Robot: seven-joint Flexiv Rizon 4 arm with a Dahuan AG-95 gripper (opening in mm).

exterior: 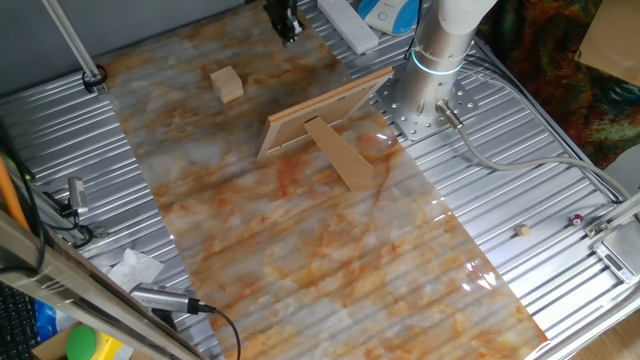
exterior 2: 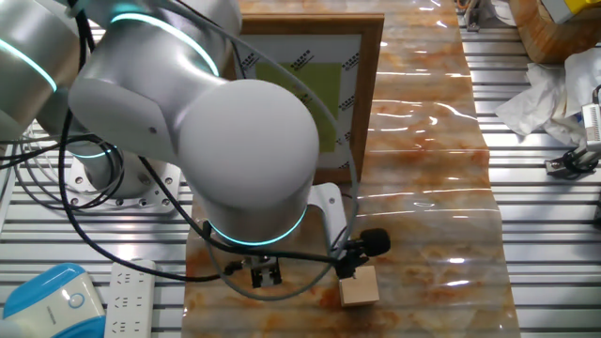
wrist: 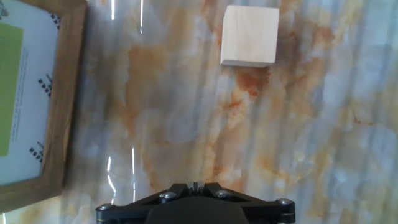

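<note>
A pale wooden block (wrist: 250,35) lies on the marbled sheet, near the top of the wrist view and well ahead of my gripper. The black fingers meet at the bottom of that view, shut with nothing visible between them. In exterior view 1 my gripper (exterior: 289,38) hangs at the top edge, to the right of the block (exterior: 227,85) and apart from it. From the other side, the gripper (exterior 2: 267,276) shows below the arm, left of the block (exterior 2: 359,287), which a black part of the wrist slightly overlaps.
A wooden picture frame (exterior: 325,110) stands tilted on its back strut (exterior: 340,155), close to the block. A white power strip (exterior: 348,25) and a blue-white device (exterior: 390,14) lie near the arm's base. The marbled sheet (exterior: 330,270) is clear towards the front.
</note>
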